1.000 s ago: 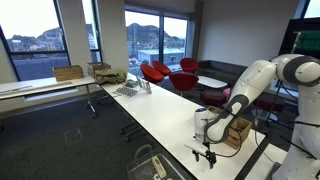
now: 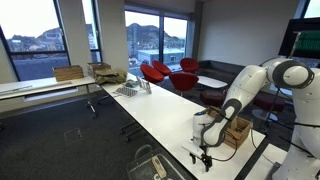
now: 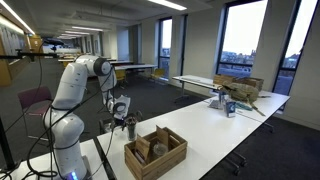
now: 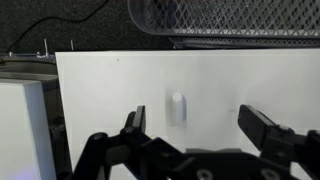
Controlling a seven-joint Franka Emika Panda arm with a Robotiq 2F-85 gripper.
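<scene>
A small white cylinder (image 4: 178,109) stands or lies on the white table (image 4: 95,90) in the wrist view; which of the two is hard to tell. My gripper is open, its dark fingers (image 4: 137,122) spread wide to the left and right of the cylinder, touching neither side. From exterior view 1, the gripper (image 2: 201,158) points down close over the table's near end. The cylinder is too small to make out in the exterior views.
A dark mesh basket (image 4: 235,42) lies beyond the table edge, with a white box (image 4: 25,130) at the left. The wooden crate (image 3: 172,152) stands on the table near the arm. Past it, the middle of the table (image 2: 155,112) is clear.
My gripper has come down slightly toward the table over the last second. Its fingers stay apart, and the crate has not moved.
</scene>
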